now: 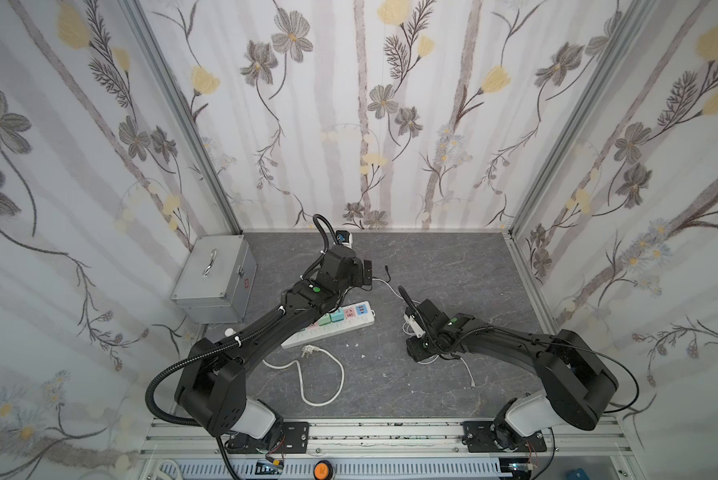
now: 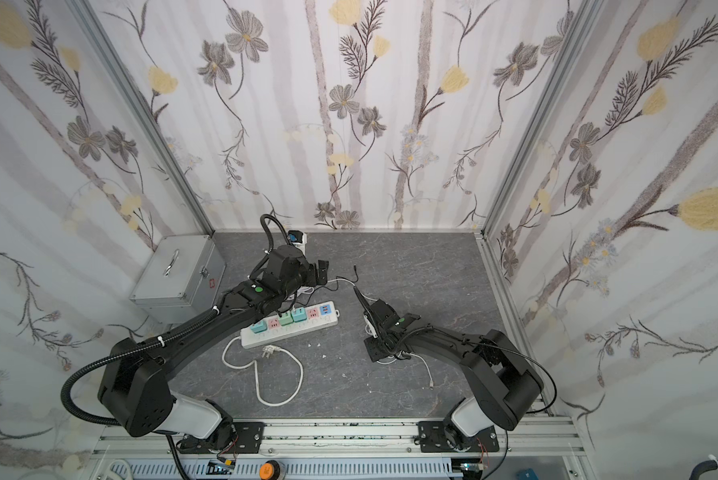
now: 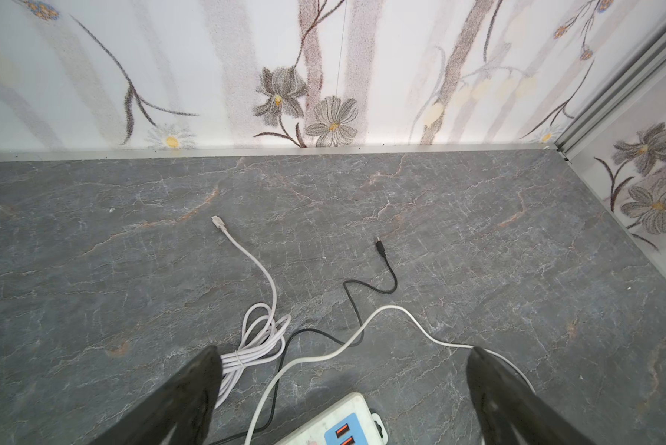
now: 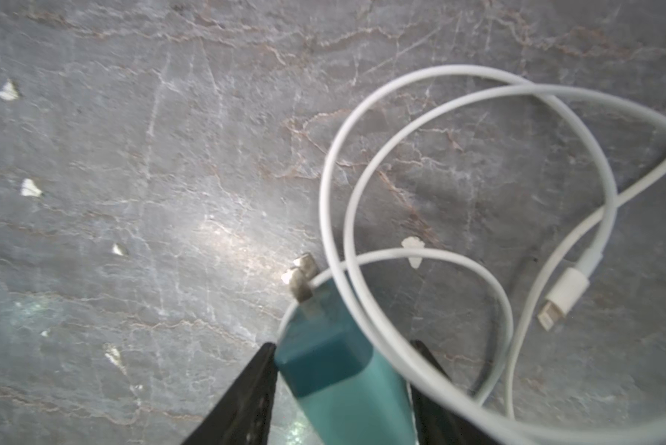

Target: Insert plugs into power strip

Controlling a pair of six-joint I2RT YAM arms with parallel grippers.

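Note:
A white power strip with teal, green, pink and blue sections lies left of centre; its blue USB end reaches into the left wrist view. My left gripper stands open above the table beyond the strip, empty between its fingers. Low over the table on the right is my right gripper. A teal plug with metal prongs lies between its fingers, tilted, prongs pointing up the view. A gap shows beside the left finger; whether both fingers press on the plug is unclear. The white cable crosses in front of it.
A loose white plug on the strip's cord lies in front of the strip. Coiled white cable and a black cable lie at the back. A silver box stands at left. The back right table is clear.

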